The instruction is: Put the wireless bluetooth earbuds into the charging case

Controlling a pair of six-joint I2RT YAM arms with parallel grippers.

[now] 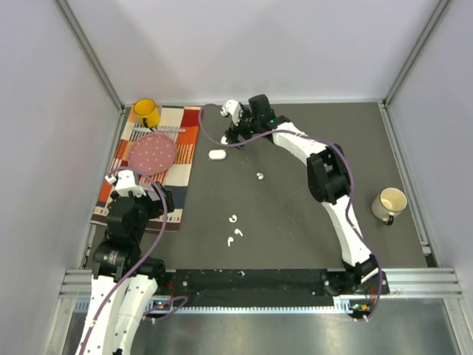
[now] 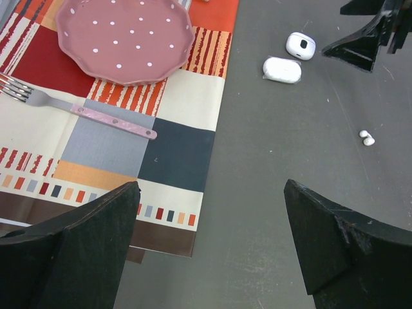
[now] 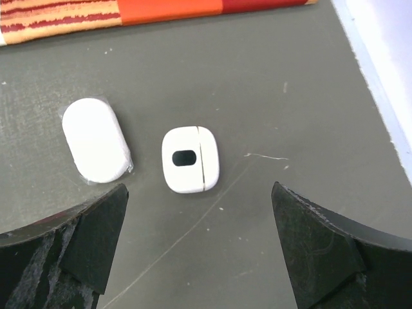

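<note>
A small white squarish case with a black oval mark and a seam lies on the grey table, ahead of and between the fingers of my right gripper. That gripper is part open and holds nothing. Beside the case is a white rounded oblong case with clear film at its edges. White earbuds lie loose: one earbud right of the cases, and another earbud among several small white pieces nearer the front. Over the mat's lower right edge, my left gripper stands open and empty.
A striped mat on the left carries a pink plate, a fork and a yellow mug. A cream mug stands far right. The table's middle is clear except for the loose earbuds and small white pieces.
</note>
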